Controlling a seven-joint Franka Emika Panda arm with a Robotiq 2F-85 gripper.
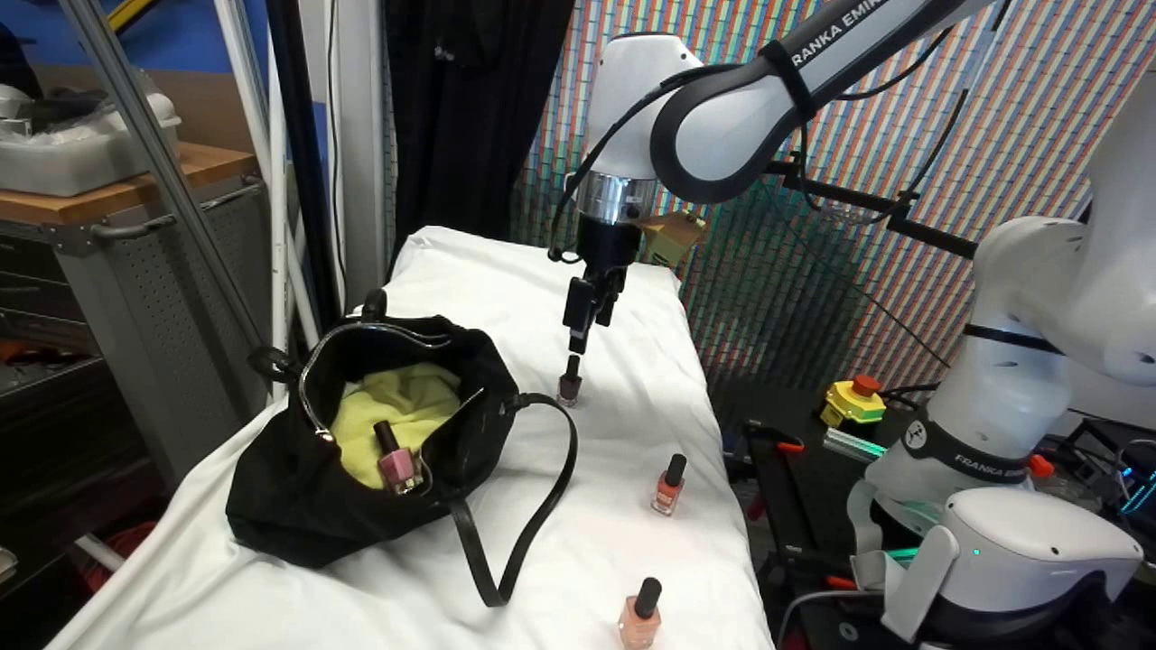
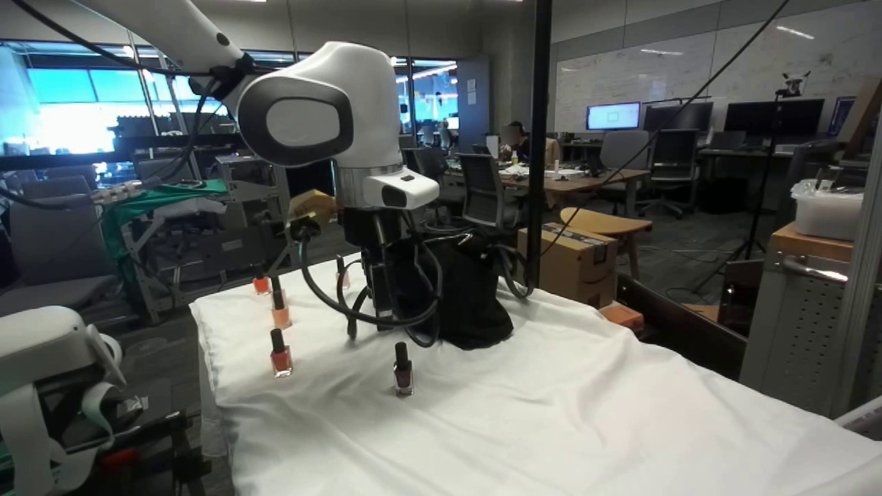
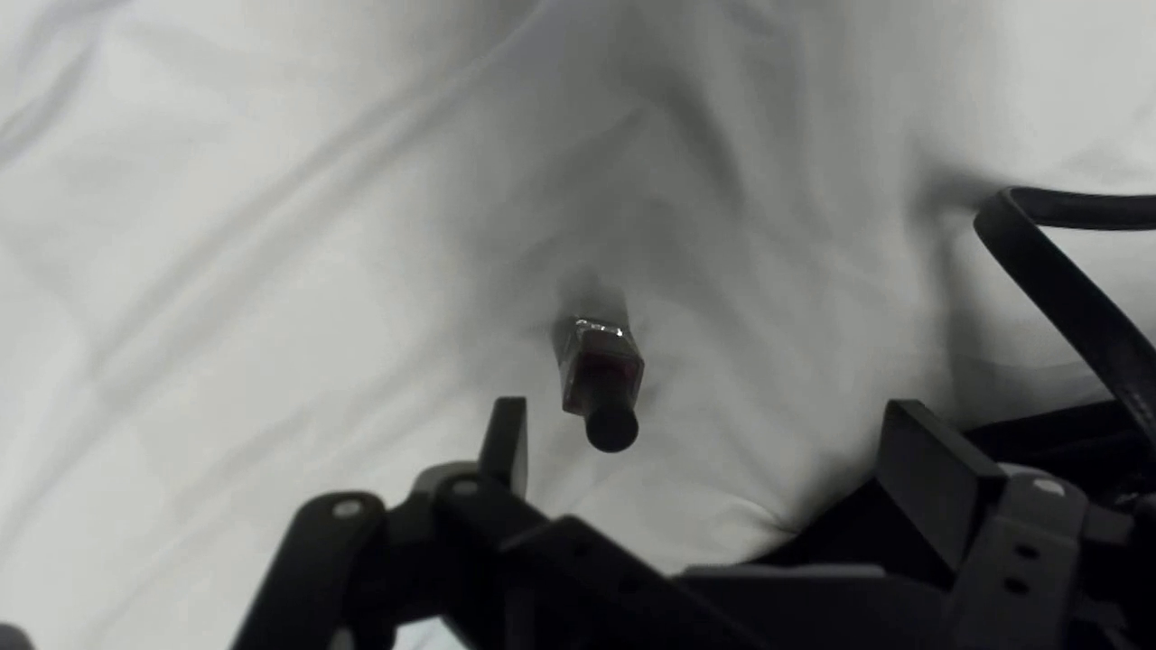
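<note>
A dark plum nail polish bottle with a black cap stands upright on the white cloth. Above and slightly behind it in exterior view 1, my gripper points down, open and empty. The wrist view has the bottle ahead of the spread fingers, its cap just left of the gap's middle and clear of both. A black bag sits open, with yellow-green cloth and a mauve polish bottle inside. On the right stand a coral-red bottle and a peach one.
The bag's strap loops over the white cloth between the bag and the bottles. More bottles show in exterior view 2, including a red one at the far edge. The cloth's back end is bare.
</note>
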